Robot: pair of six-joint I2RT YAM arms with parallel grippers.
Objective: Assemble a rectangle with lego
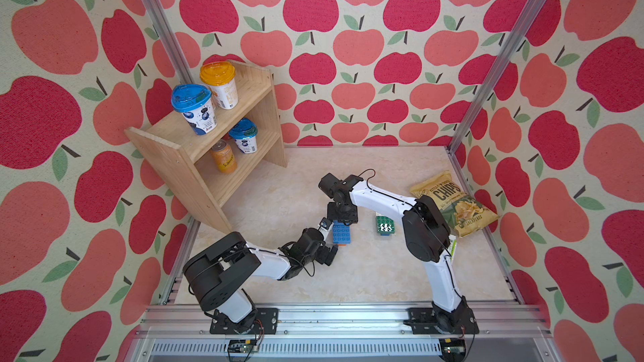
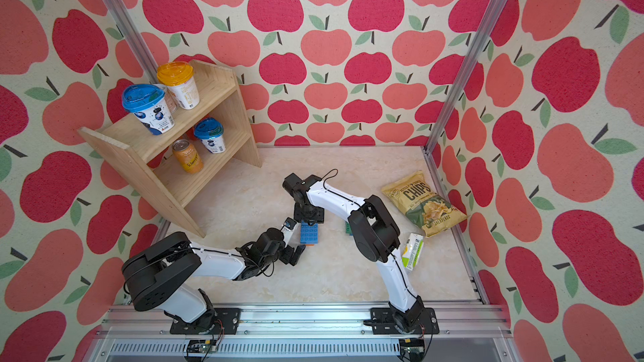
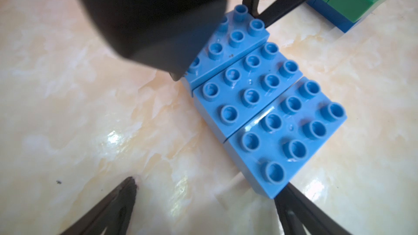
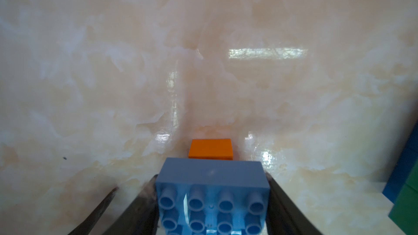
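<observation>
Three light blue bricks lie side by side in a row; the near end brick and the middle one show fully in the left wrist view. My right gripper is shut on a blue brick; from the left, its dark fingers stand around the row's far brick. An orange brick shows lower down beyond the held brick's edge. My left gripper stands open beside the row's near end, its fingers apart, one of them partly hidden behind the near brick.
A stack of green bricks on blue ones stands right of the row. A chips bag and a small green and white pack lie at the far right. A wooden shelf with tubs and a can stands at the left.
</observation>
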